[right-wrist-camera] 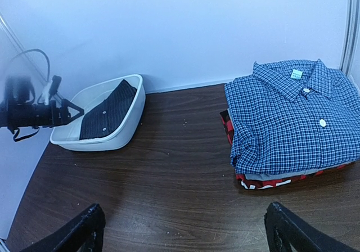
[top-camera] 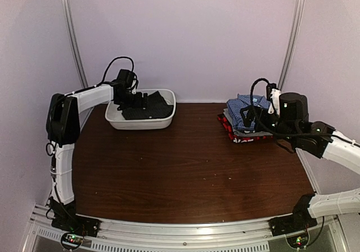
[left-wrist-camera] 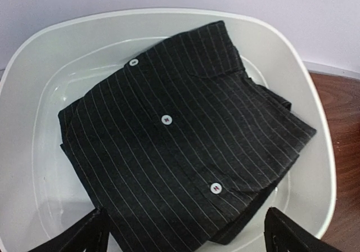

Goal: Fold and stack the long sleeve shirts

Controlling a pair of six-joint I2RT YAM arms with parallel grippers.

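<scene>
A dark pinstriped shirt with white buttons lies in the white basin at the back left. Over it is my left gripper, its fingers wide apart and no cloth between them. At the back right rests a stack of folded shirts, with a blue checked shirt on top, collar toward the wall. Beneath it show a grey layer and a red-and-black shirt. My right gripper hovers above the stack's right part in the top view, open and empty.
Between basin and stack the brown tabletop is bare apart from a few tiny specks. Pale walls close in the back and both sides.
</scene>
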